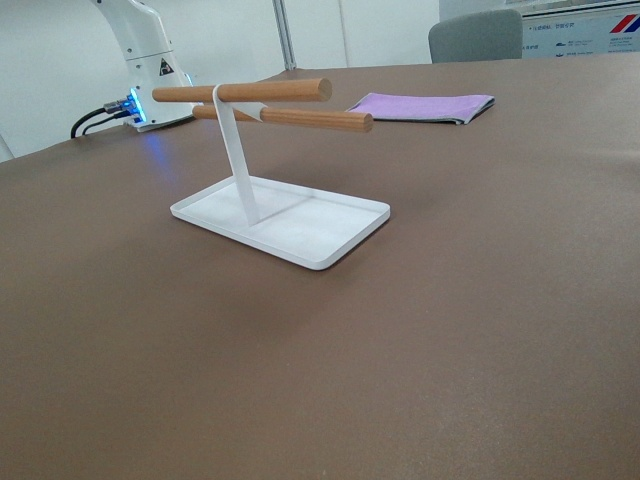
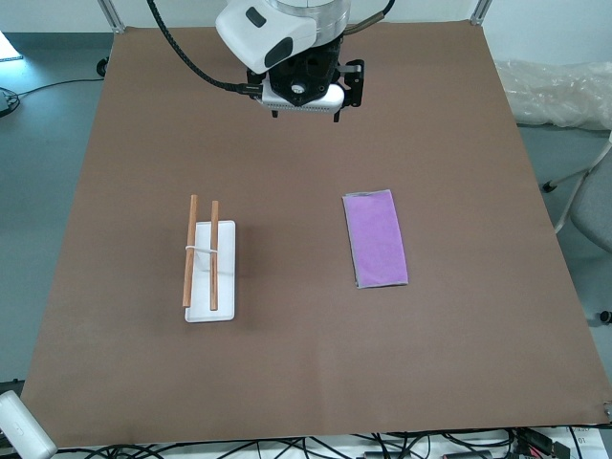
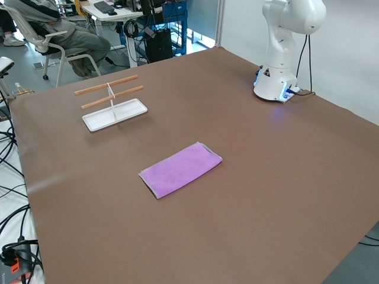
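Observation:
My gripper (image 2: 306, 113) hangs at the back edge of the brown table (image 2: 373, 354) in the left view, its two fingers spread apart with nothing seen between them. Below it lie a folded purple cloth (image 2: 375, 239) with grey edging, right of centre, and a white rack (image 2: 225, 273) with two wooden bars, left of centre. In the top view the rack's upright (image 1: 236, 165) rises from a flat tray, and the cloth (image 1: 420, 106) lies beyond it. The right view shows both the cloth (image 3: 180, 168) and the rack (image 3: 112, 116) flat on the table, apart from each other.
The robot's white base (image 3: 278, 83) stands at the table edge beside a wall. Cables (image 3: 12, 207) run along another edge outside the tabletop. Most of the table around the cloth and rack is clear.

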